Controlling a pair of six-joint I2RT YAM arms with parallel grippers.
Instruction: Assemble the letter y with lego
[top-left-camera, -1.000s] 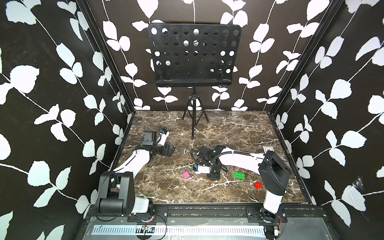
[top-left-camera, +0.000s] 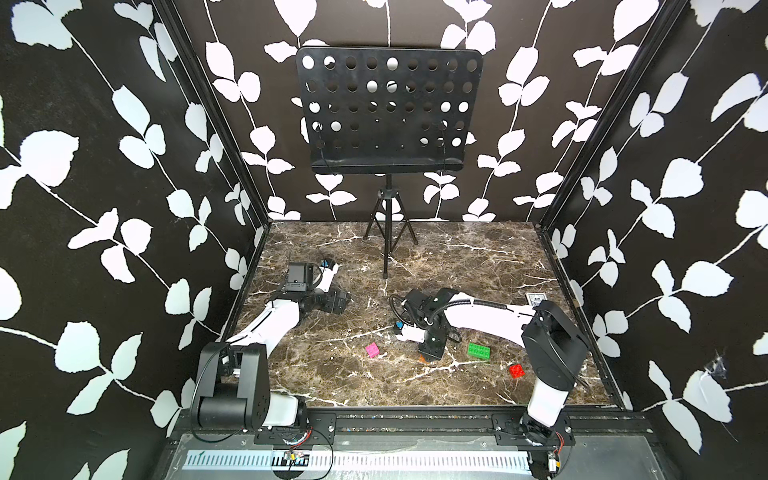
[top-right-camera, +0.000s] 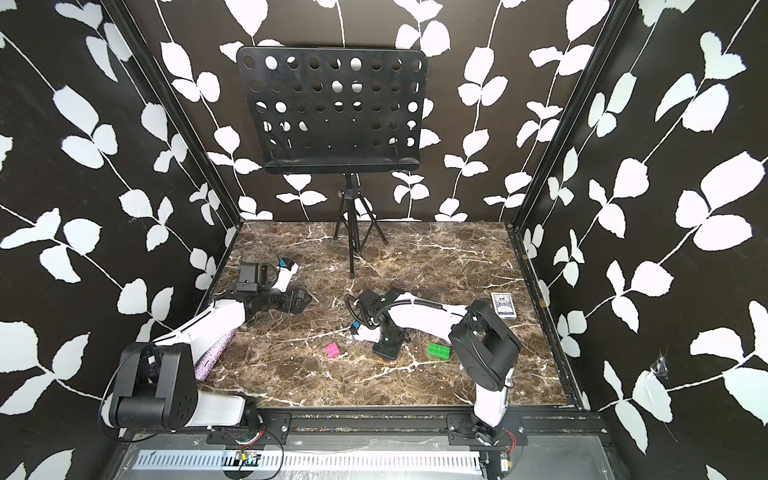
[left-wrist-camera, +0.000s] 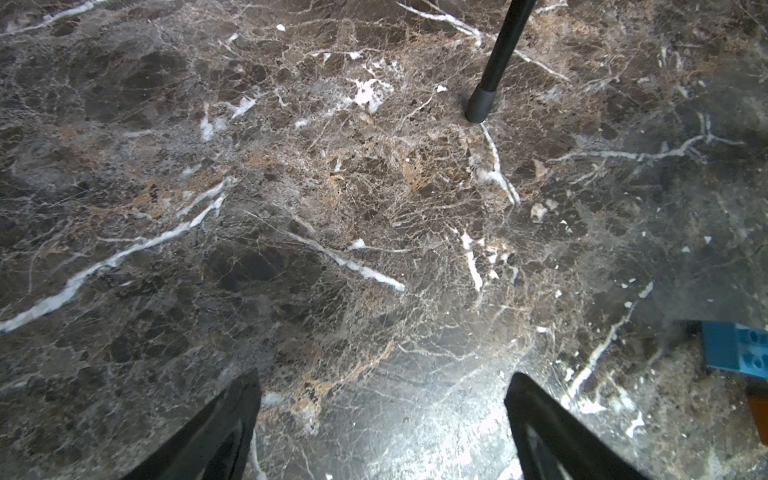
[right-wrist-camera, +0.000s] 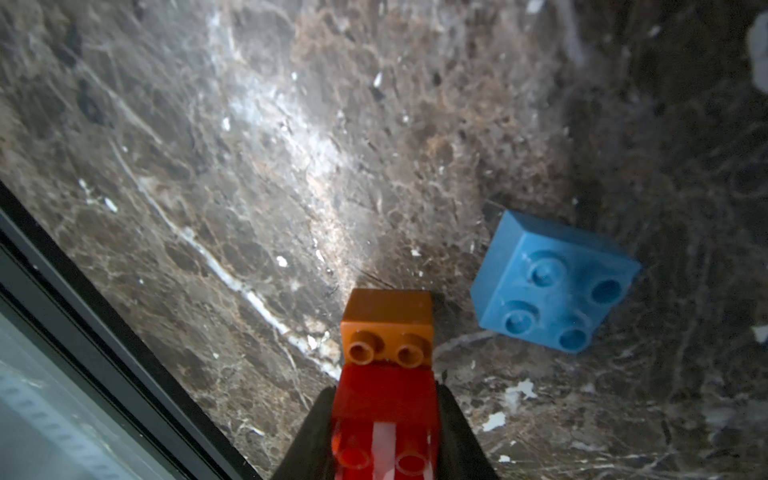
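My right gripper is shut on a red brick (right-wrist-camera: 385, 392), seen at the bottom of the right wrist view. Just past the red brick, an orange brick (right-wrist-camera: 388, 324) shows its studs; the red one overlaps it from this angle, and I cannot tell whether they touch. Apart from both, a blue brick (right-wrist-camera: 556, 284) lies on the marble table to the right. In the top left view my right gripper (top-left-camera: 432, 354) covers most of the orange brick. My left gripper is open over bare table, nothing between its fingers.
A pink brick (top-left-camera: 373, 350) lies left of the right gripper. On its right are a green brick (top-left-camera: 478, 351) and another red brick (top-left-camera: 516, 371). A stand's leg (left-wrist-camera: 492, 72) reaches the table behind; a card box (top-right-camera: 503, 305) lies far right.
The right gripper has shifted slightly to the right. My left arm looks still, and the loose pink, green and red bricks have stayed where they were.
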